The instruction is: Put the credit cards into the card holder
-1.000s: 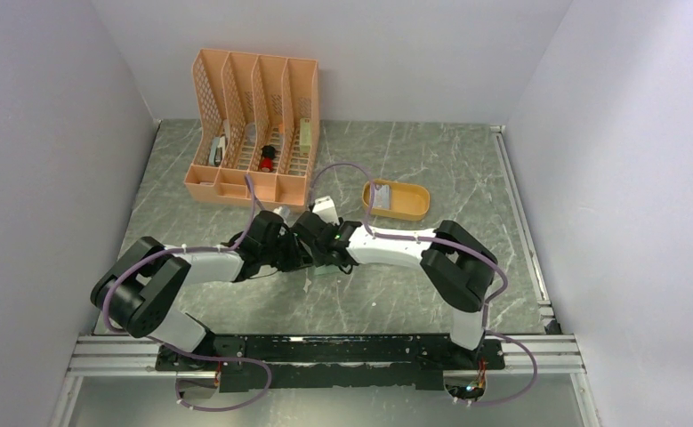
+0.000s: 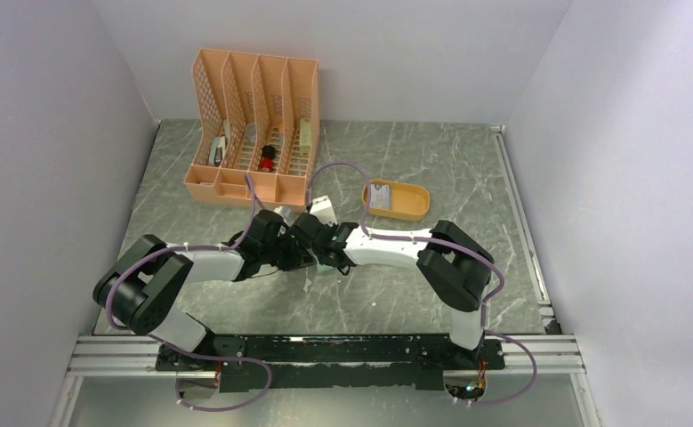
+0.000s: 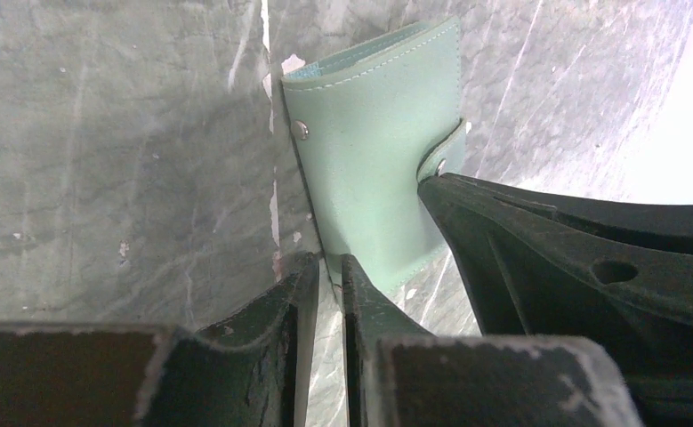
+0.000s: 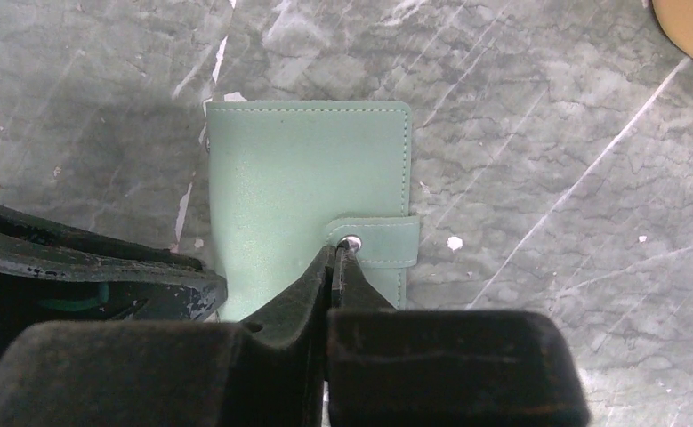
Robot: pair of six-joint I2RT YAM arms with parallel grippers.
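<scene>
A mint-green leather card holder (image 3: 369,142) (image 4: 298,160) lies on the marble table, mostly hidden by the arms in the top view. In the right wrist view its strap (image 4: 387,240) carries a metal snap. My right gripper is shut, its tips at that snap. My left gripper is low at the holder's edge, its fingertips slightly apart with nothing clearly between them. In the top view, grey cards (image 2: 380,196) lie in a yellow tray (image 2: 414,203).
A peach divided organizer (image 2: 285,187) with assorted items stands at the back left, behind the arms. The table is clear at the right and along the front. Walls bound the left, right and back.
My right arm has shifted very slightly up and to the left since about a second ago. Otherwise the top view looks almost the same. My right gripper snapped shut at the card holder's strap but didn't catch hold of it.
</scene>
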